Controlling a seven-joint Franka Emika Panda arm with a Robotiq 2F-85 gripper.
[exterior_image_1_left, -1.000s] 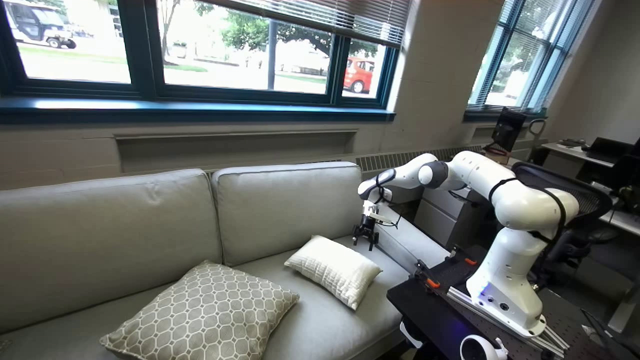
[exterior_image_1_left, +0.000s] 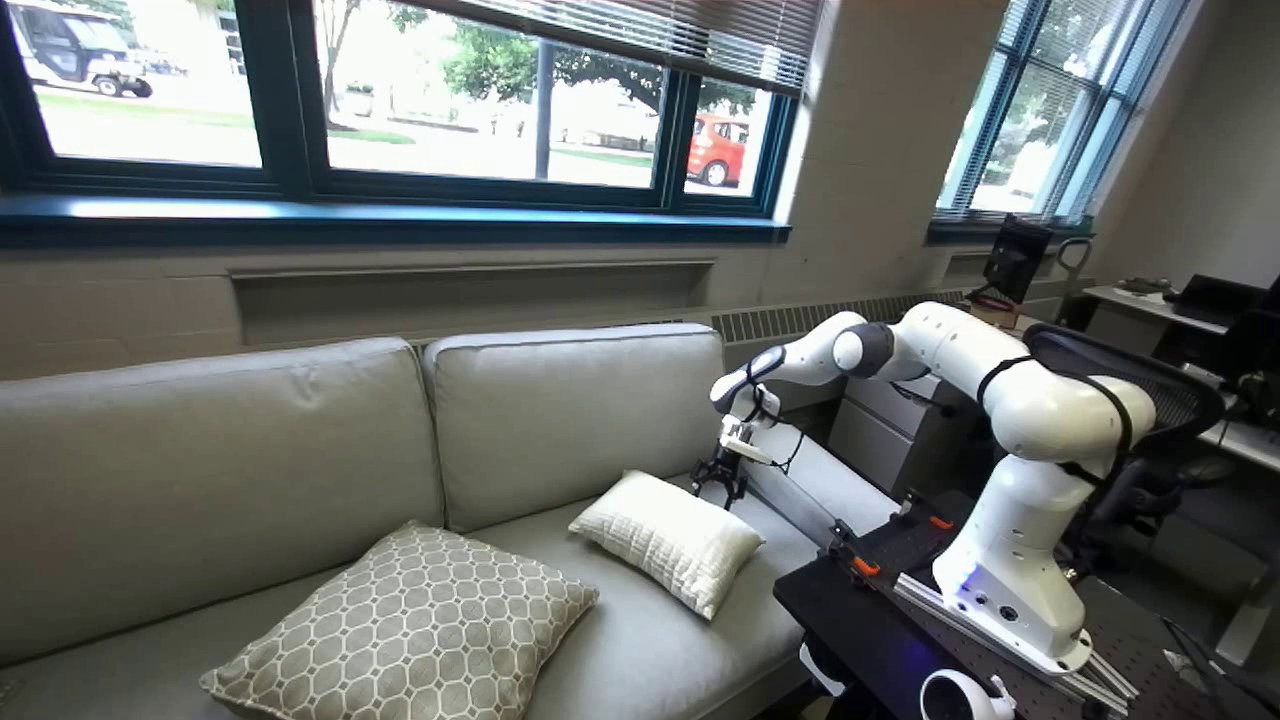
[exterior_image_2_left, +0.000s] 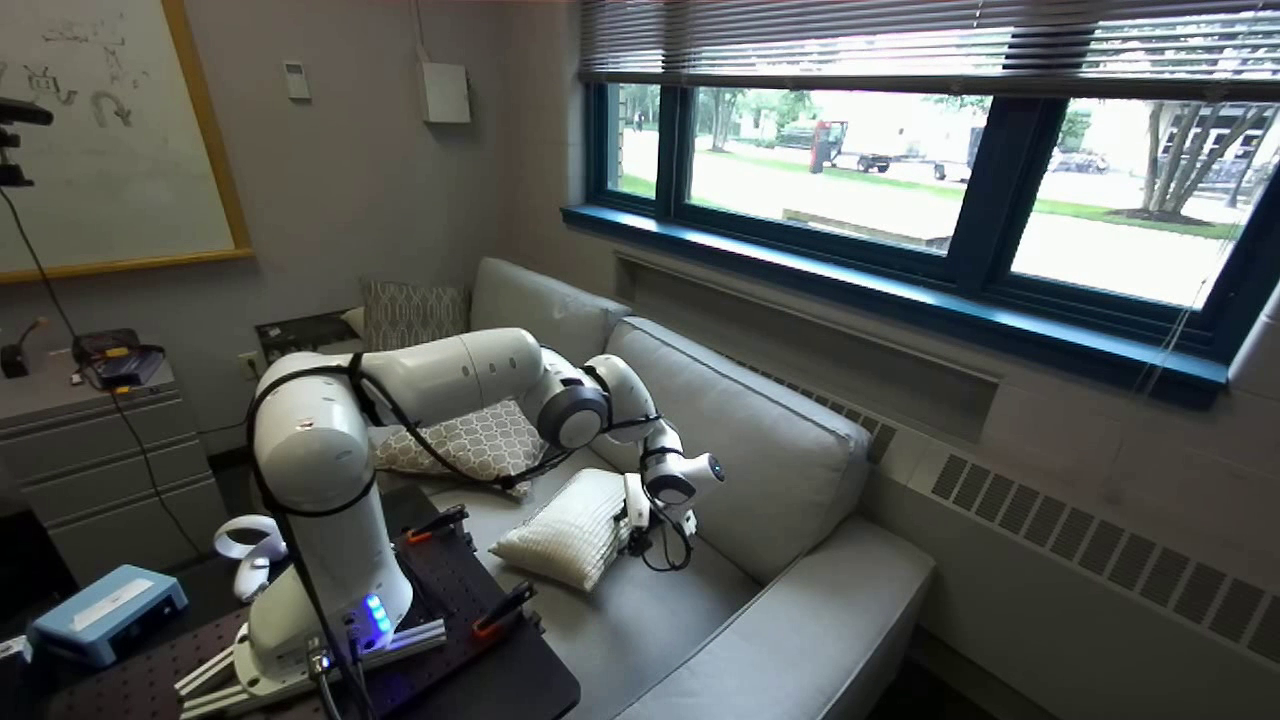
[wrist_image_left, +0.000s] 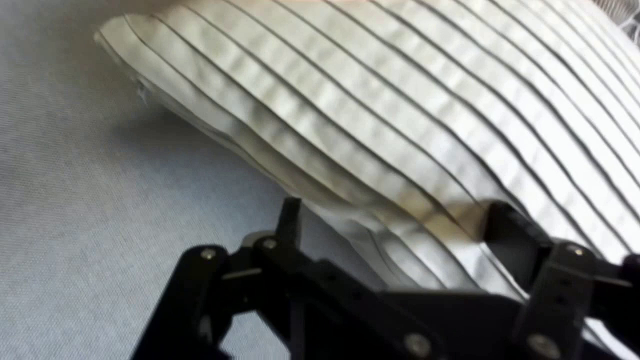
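The small white ribbed pillow (exterior_image_1_left: 667, 536) lies on the right seat of the grey sofa. My gripper (exterior_image_1_left: 717, 490) is at the pillow's far right edge, pointing down. It stands open in the wrist view, and the pillow's edge (wrist_image_left: 360, 174) runs between its two fingers. One black finger (wrist_image_left: 290, 222) is over the bare seat beside the pillow; the other fingertip (wrist_image_left: 502, 231) meets the ribbed top, where the cloth looks shaded and slightly dented. In the second exterior view the pillow (exterior_image_2_left: 567, 526) is partly covered by the wrist.
A larger patterned pillow (exterior_image_1_left: 408, 624) lies to the left on the sofa. The backrest (exterior_image_1_left: 576, 414) rises close behind the gripper, and the armrest (exterior_image_2_left: 792, 624) borders it on one side. Bare seat (exterior_image_2_left: 672, 612) shows near the armrest.
My gripper has moved a little left and down, from beside the pillow to its edge, and its wrist has tilted. Both pillows look unmoved.
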